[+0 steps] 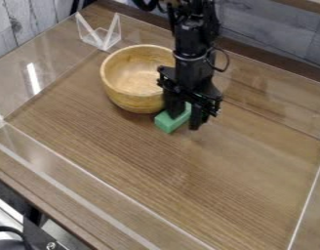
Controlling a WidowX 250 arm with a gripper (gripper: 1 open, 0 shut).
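Observation:
My black arm reaches down from the top centre of the camera view, with the gripper (183, 107) low over a green block (174, 122) on the wooden table, just right of a large tan bowl (130, 73). The fingers surround the upper part of the green block and appear closed on it; their tips are partly hard to make out against the dark body.
A clear V-shaped stand (100, 32) stands at the upper left. The table (160, 186) is clear in front and to the right. A dark coiled item sits at the bottom-left edge.

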